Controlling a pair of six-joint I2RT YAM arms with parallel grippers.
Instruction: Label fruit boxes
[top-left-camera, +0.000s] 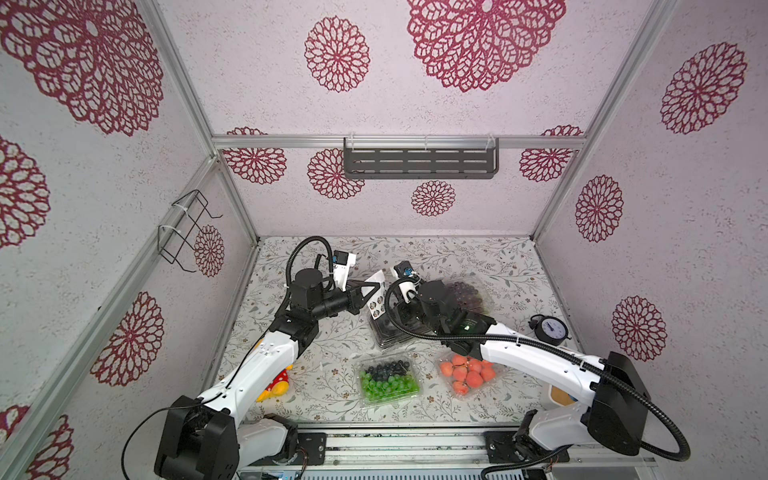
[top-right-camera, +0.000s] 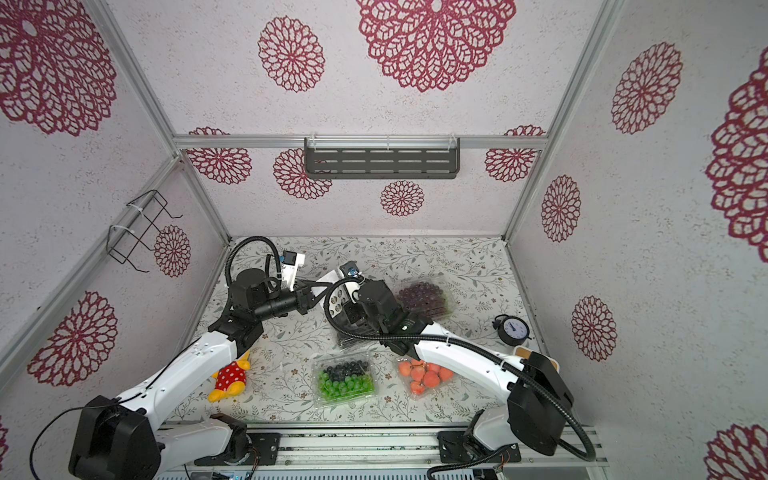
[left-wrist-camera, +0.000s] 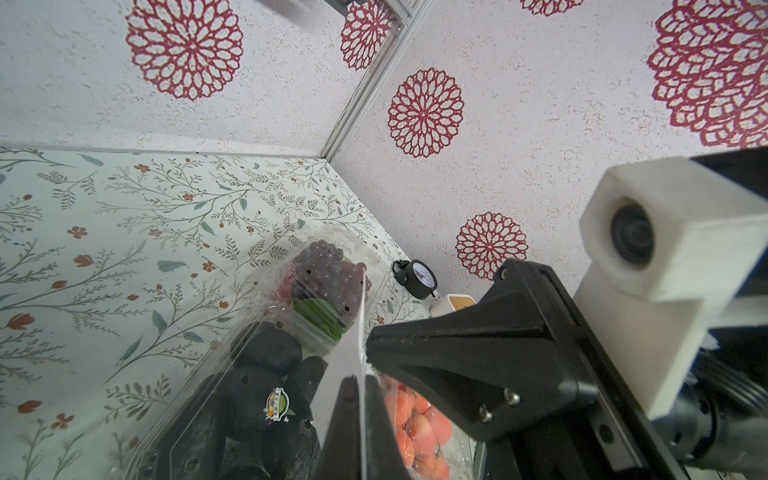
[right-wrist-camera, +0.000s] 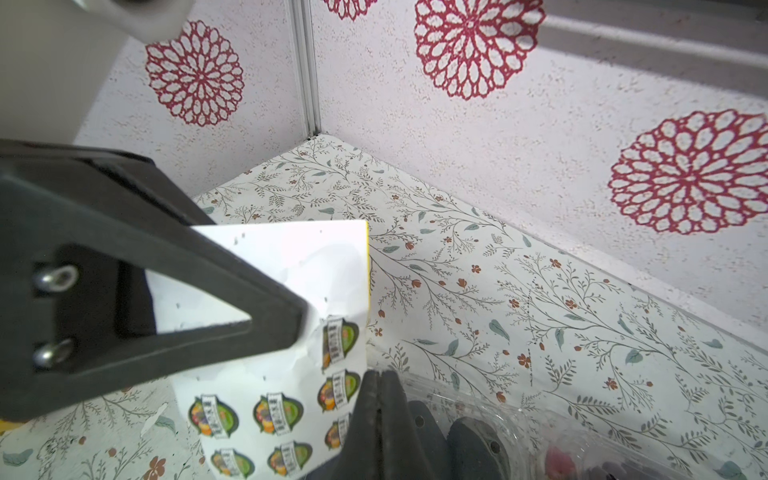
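A white label sheet (right-wrist-camera: 336, 256) with several round fruit stickers is pinched by my left gripper (top-left-camera: 377, 289), which is shut on it. The left wrist view sees the sheet (left-wrist-camera: 345, 376) almost edge-on. My right gripper is shut by the sheet's right edge; no sticker shows between its fingers. Below both grippers lies a clear box of dark fruit (left-wrist-camera: 264, 360), with one round sticker (left-wrist-camera: 277, 405) on its lid. Behind it to the right is a grape box (top-left-camera: 465, 296). In front are a green and black grape box (top-left-camera: 389, 381) and a peach box (top-left-camera: 468, 373).
A black dial clock (top-left-camera: 549, 329) stands at the right, near an orange-topped container (top-left-camera: 561, 396). A red and yellow toy (top-right-camera: 230, 378) lies at the left beside my left arm. The back of the table is clear.
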